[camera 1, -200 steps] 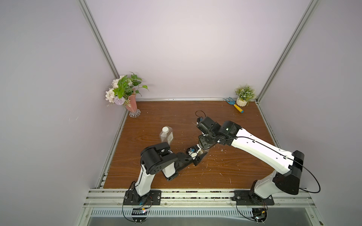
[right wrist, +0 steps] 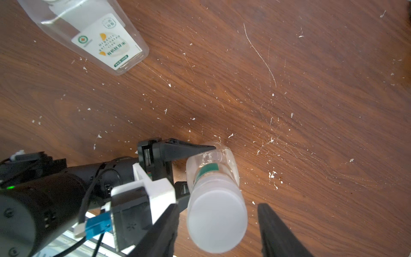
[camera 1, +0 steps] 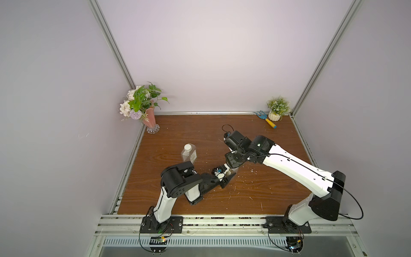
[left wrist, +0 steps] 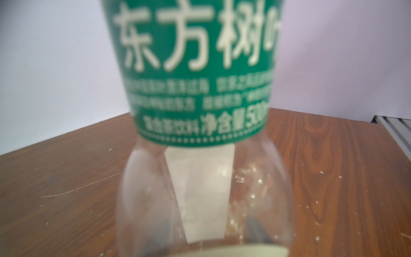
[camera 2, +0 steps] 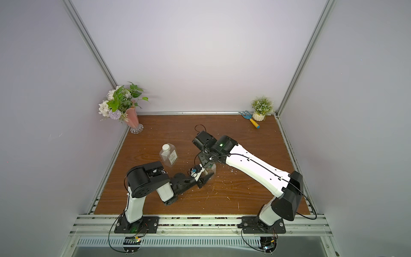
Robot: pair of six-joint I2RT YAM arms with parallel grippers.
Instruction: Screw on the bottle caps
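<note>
A clear bottle with a green label (left wrist: 197, 64) stands at the table's centre, filling the left wrist view. From above, its white cap (right wrist: 216, 216) sits on its top. The left gripper reaches around the bottle's lower body; whether it grips is unclear. The right gripper is over the cap, fingers apart on either side with space between them and the cap. A second clear bottle (camera 1: 188, 155) with a white cap stands back left of the grippers.
A pink vase with flowers (camera 1: 149, 117) stands at the back left. A small potted plant (camera 1: 274, 114) and a garden fork (camera 1: 269, 123) lie at the back right. The front right of the table (camera 1: 278, 190) is bare.
The right arm's wrist has shifted very slightly up in the top left view. The left arm and the second bottle look unchanged.
</note>
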